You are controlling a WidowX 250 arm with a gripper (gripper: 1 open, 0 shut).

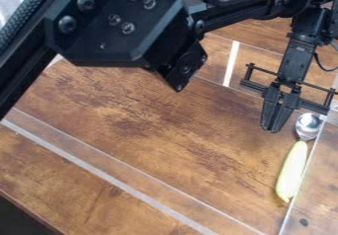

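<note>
My gripper (278, 116) hangs at the right of the camera view, pointing down just above the wooden table, its fingers shut with nothing visible between them. To its lower right lies a utensil (294, 168) with a pale yellow handle toward the front and a metal head toward the back, apart from the fingertips as far as this view shows.
The wooden table (145, 160) is mostly bare in the middle and front left. Clear strips run across it along the left and right sides. The dark arm fills the upper left and hides much of the back. A dark area lies past the table's front left edge.
</note>
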